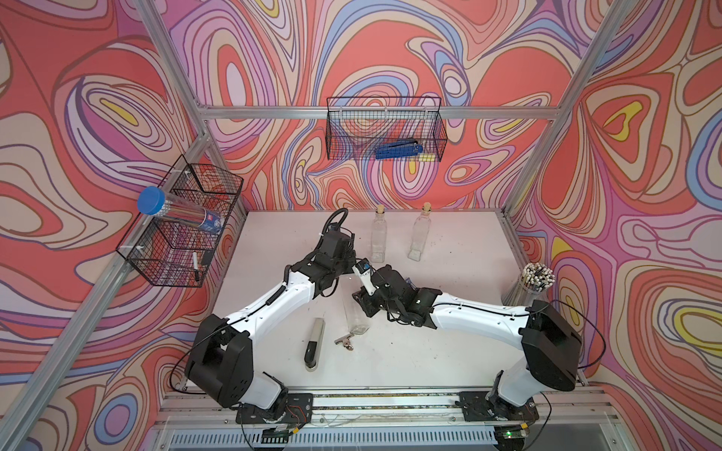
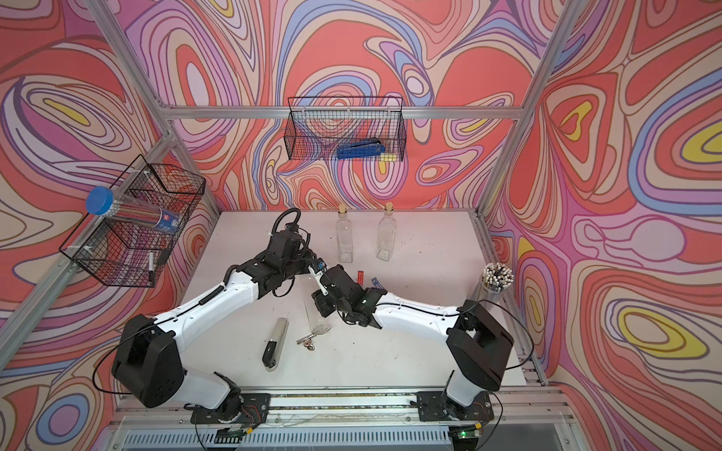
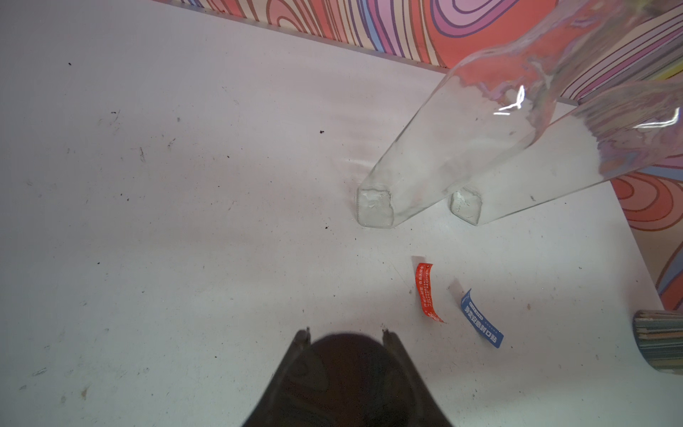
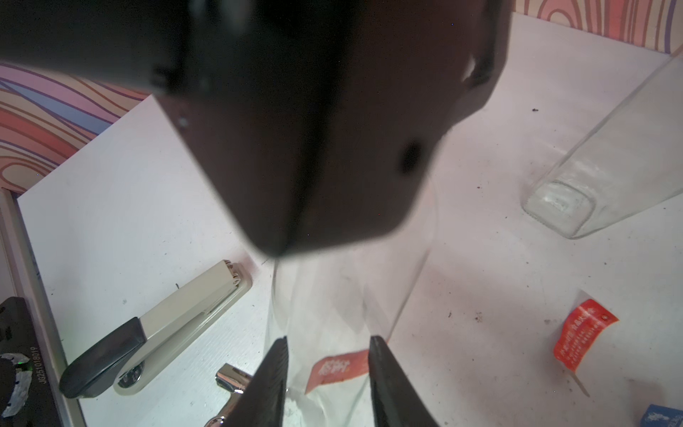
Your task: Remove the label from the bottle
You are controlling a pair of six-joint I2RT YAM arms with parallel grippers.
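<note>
The clear glass bottle hangs tilted beneath my left gripper, which is shut on its upper end; the hold itself is hidden behind the dark gripper body. A red label shows low on this bottle in the right wrist view. My right gripper has its fingers apart, one on each side of the label, and no label is visibly pinched. From the top left view, only the lower part of the bottle shows below the two wrists.
Two clear corked bottles stand at the back. A loose red label and a blue label lie in front of them. Near the held bottle are a stapler and a small metal clip. A cup of sticks stands far right.
</note>
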